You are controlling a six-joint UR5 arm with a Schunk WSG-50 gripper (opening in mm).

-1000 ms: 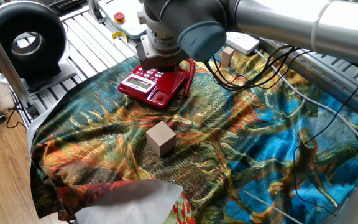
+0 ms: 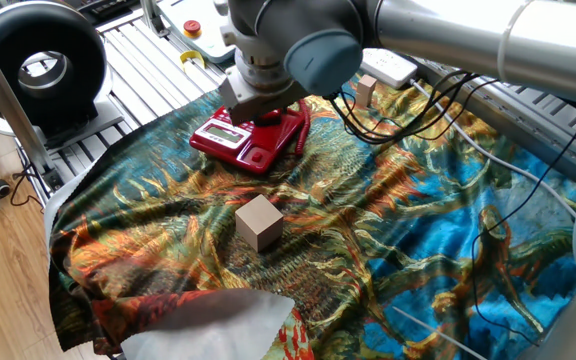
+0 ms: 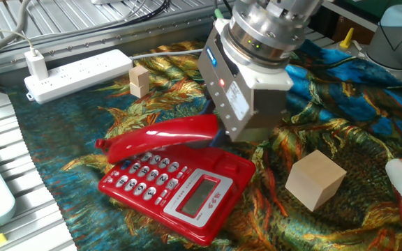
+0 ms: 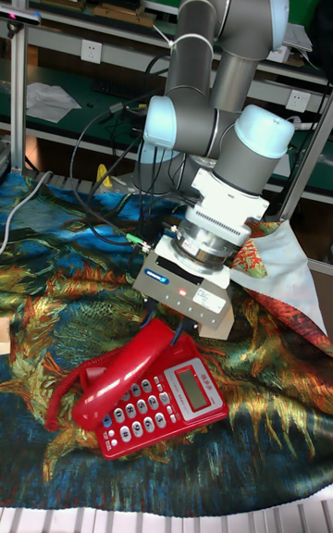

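A red desk telephone with a keypad and grey screen lies on the patterned cloth. Its red handset sits slantwise above the back edge of the body, off the cradle cup at the near end. In exterior view 2 my gripper points down at the handset's right end, its dark fingers on either side of it; it looks shut on that end. Exterior view 3 also shows the gripper at the upper end of the handset. From exterior view 1 the arm hides most of the handset.
A wooden cube rests on the cloth to the right of the phone. Small stacked wooden blocks stand behind it, near a white power strip. Cables hang from the arm. Open cloth lies around the cube.
My gripper has shifted slightly down and toward the near side over the phone, covering more of the keypad in exterior view 1. The phone body and the cube have stayed put.
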